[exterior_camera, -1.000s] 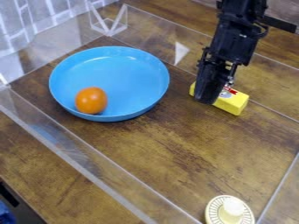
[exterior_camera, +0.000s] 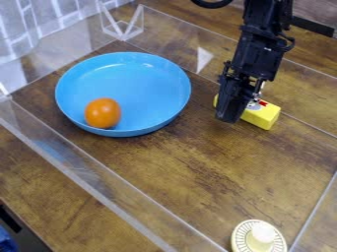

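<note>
My black gripper hangs down from the top of the camera view, its lower end at the left part of a yellow block that has a red and white patch on top. The dark fingers overlap the block, and I cannot tell whether they are open or shut on it. A blue plate lies to the left, with an orange ball on its lower left part.
A white round object with a knob lies at the bottom right. The wooden surface is clear in the middle foreground. A clear plastic edge runs along the left side.
The arm and gripper have shifted slightly at the yellow block. The block, plate and ball appear to lie where they were.
</note>
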